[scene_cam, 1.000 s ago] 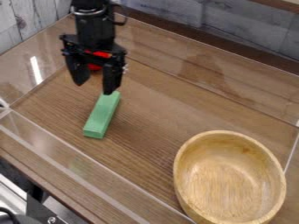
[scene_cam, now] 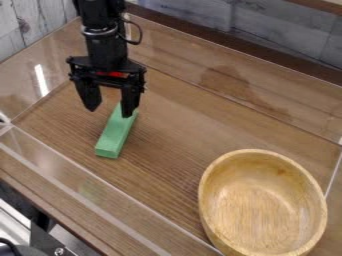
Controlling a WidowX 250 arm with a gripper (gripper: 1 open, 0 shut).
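My gripper [scene_cam: 110, 92] hangs over the upper left of the table, its black fingers spread apart and pointing down. A green bar-shaped object [scene_cam: 114, 136] lies on the wooden table just below it, its far end partly under the gripper. A small red item [scene_cam: 116, 74] shows behind the gripper, mostly hidden. I see nothing clearly held between the fingers.
A large pale wooden bowl [scene_cam: 262, 204] sits at the lower right. The middle and far right of the table [scene_cam: 227, 100] are bare. The table stretches well to the left of the gripper and green object.
My gripper has moved a little lower, toward the green object. The green object and the bowl look unmoved.
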